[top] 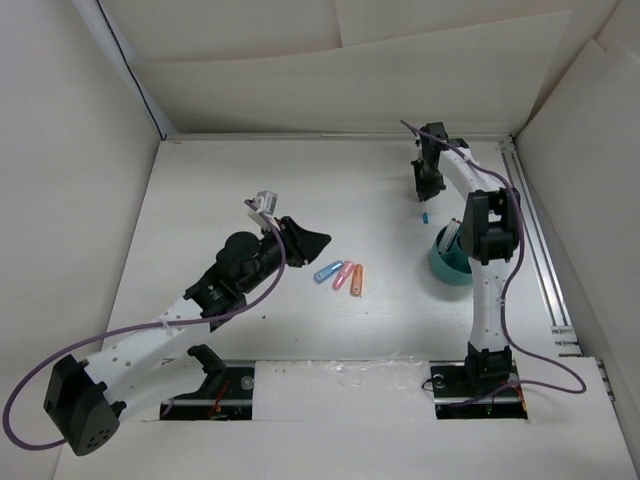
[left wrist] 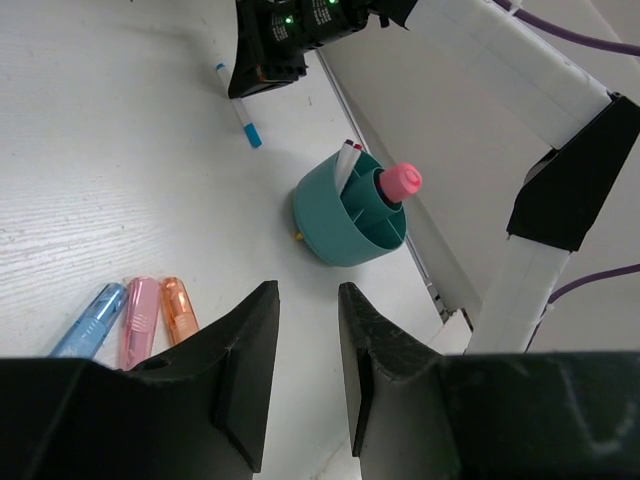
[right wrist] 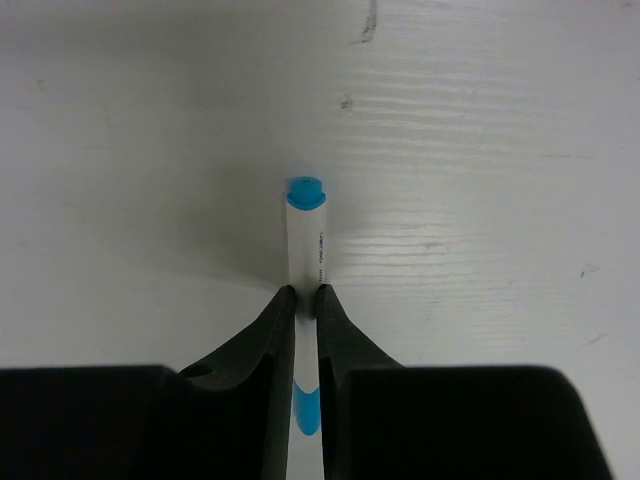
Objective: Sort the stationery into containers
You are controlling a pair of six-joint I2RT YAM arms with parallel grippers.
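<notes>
A white pen with blue ends [right wrist: 306, 240] is between the fingertips of my right gripper, seen close in the right wrist view; in the top view the right gripper [top: 427, 185] is near the back right. A teal divided container [left wrist: 330, 225] holds white pens and a pink item. A blue [top: 328, 270], a pink [top: 343, 275] and an orange item [top: 357, 280] lie at the table's middle. My left gripper hangs left of them in the top view, fingers apart, nothing between them.
The table [top: 200, 175] is otherwise clear at the back left and centre. The container [top: 448, 270] sits at the right under the right arm. White walls border the back and sides.
</notes>
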